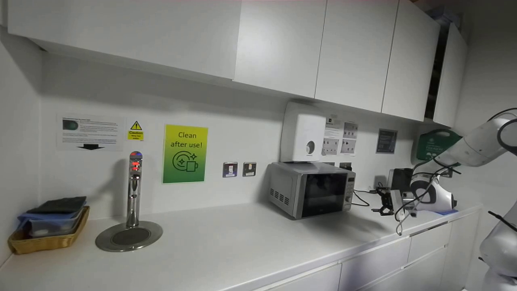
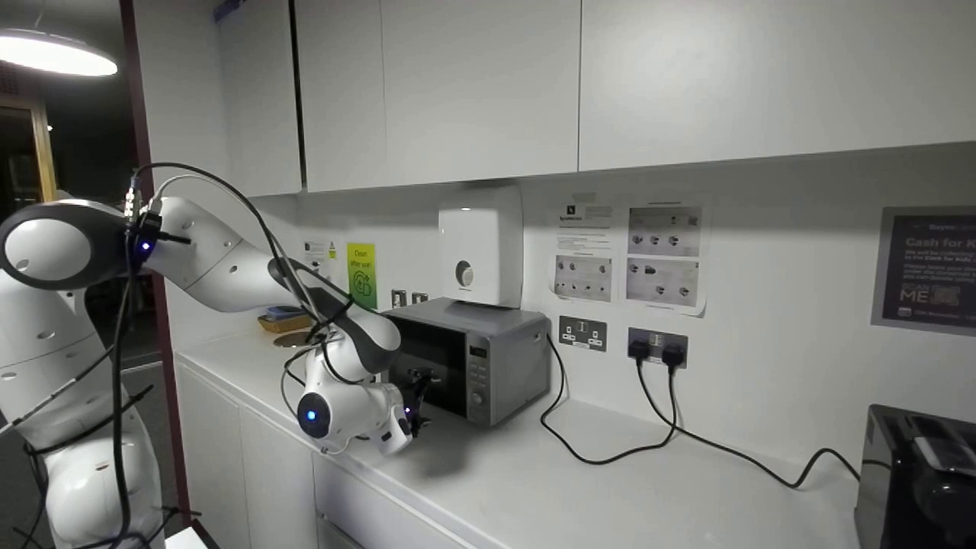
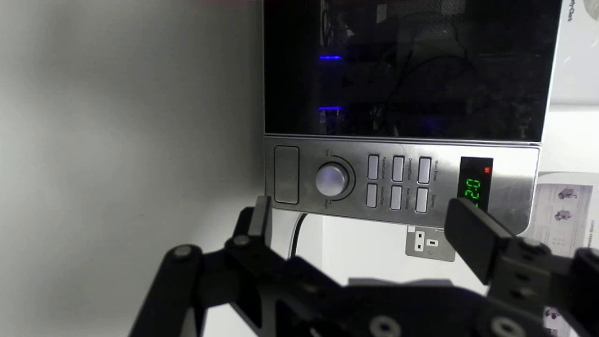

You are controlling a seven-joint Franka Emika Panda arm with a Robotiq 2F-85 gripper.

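Note:
A silver microwave (image 1: 310, 188) with a dark glass door stands on the counter against the back wall, its door shut. In the wrist view its control panel (image 3: 404, 210) runs sideways across the middle, with a round dial (image 3: 332, 179), several buttons and a lit green display (image 3: 472, 182). My gripper is open in front of this panel, its fingers far apart and nothing between them. One finger (image 3: 474, 236) overlaps the lower part of the display in that view. Exterior view 2 has the gripper (image 2: 421, 402) in front of the microwave, partly hidden by the wrist.
A white dispenser (image 1: 303, 133) hangs just above the microwave. Its cable (image 2: 585, 453) trails along the counter towards wall sockets (image 2: 659, 348). To the far left stand a tap (image 1: 134, 194) and a basket (image 1: 48, 237). The counter between tap and microwave is clear.

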